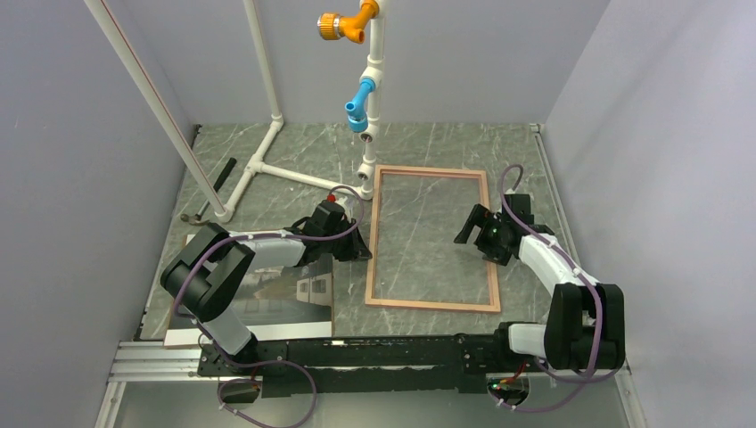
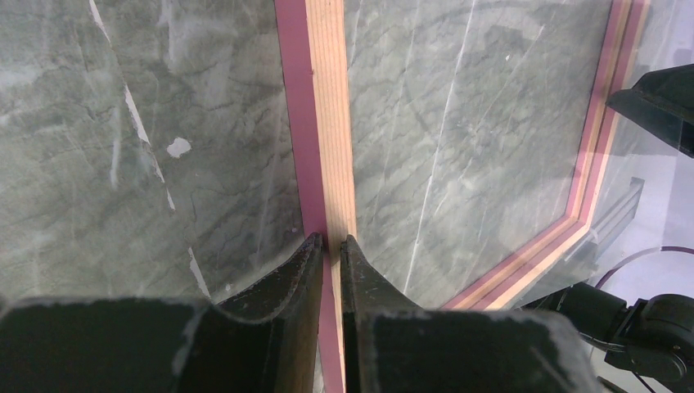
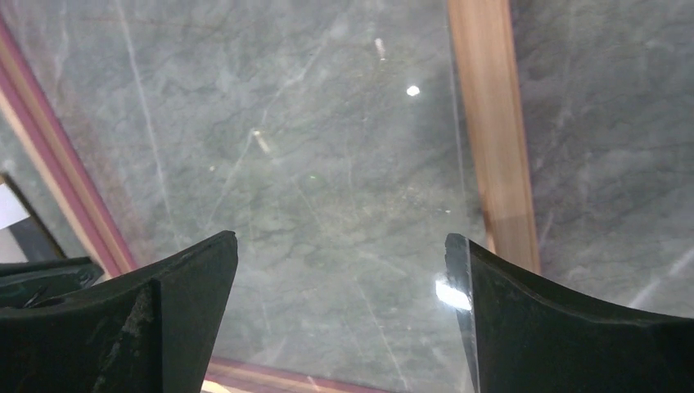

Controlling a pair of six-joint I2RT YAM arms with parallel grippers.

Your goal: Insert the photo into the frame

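The wooden photo frame [image 1: 373, 214] lies flat at the middle of the table, with the grey tabletop visible through it. My left gripper is shut on its left rail [image 2: 334, 139]. Above the frame's right side, my right gripper stands open. A clear sheet [image 3: 452, 295] shows by its glare and a thin straight edge crossing in front of the right-hand finger [image 3: 532, 327]; whether it touches that finger I cannot tell. Left of the frame lies the photo [image 1: 308, 314], showing a building and a white border, partly hidden under my left arm.
White pipe stands [image 1: 303, 176] rise behind and left of the frame, one carrying a blue fitting [image 1: 357, 111]. A black-handled tool [image 1: 225, 175] lies at the back left. Bare tabletop shows behind the frame at the right.
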